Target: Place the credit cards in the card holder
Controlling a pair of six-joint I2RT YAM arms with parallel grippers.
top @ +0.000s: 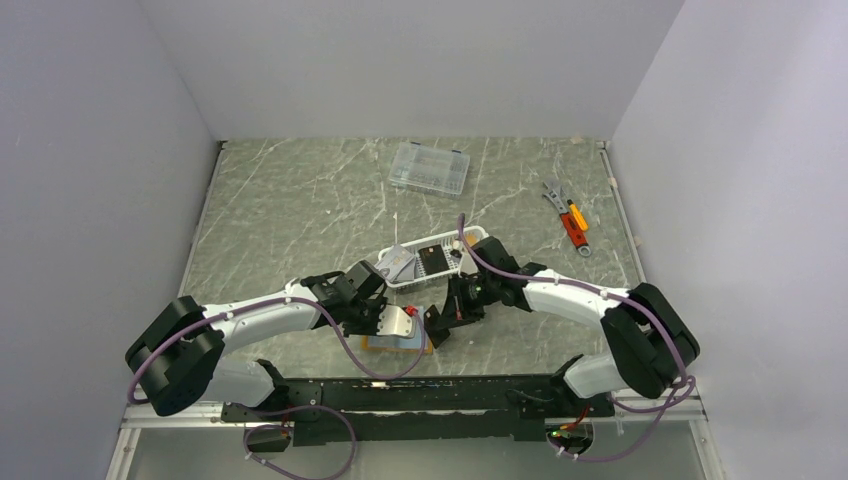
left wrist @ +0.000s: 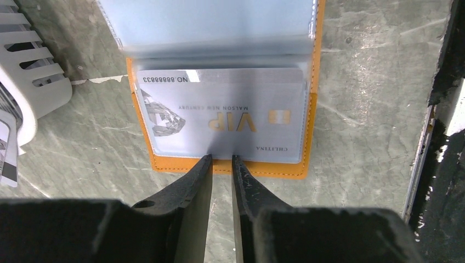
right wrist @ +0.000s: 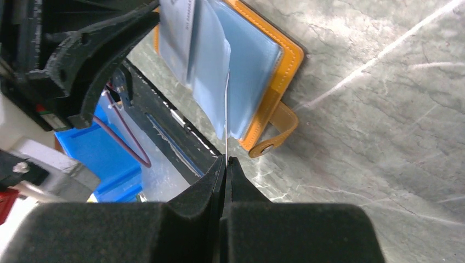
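The orange card holder (left wrist: 285, 169) lies on the table with blue sleeves; a silver VIP card (left wrist: 219, 109) lies in its sleeve in the left wrist view. My left gripper is at that card's bottom edge, fingertips slightly apart, with nothing clear between them. My right gripper is shut on a thin card seen edge-on, a fine upright line over the sleeves in the right wrist view; in the top view this dark card (top: 436, 328) hangs at the holder's right end.
Just behind the holder sits a white basket (top: 450, 278) with several cards. A clear plastic box (top: 428, 168) is at the back, a red tool (top: 574, 230) at the right. The table's front edge is close in front.
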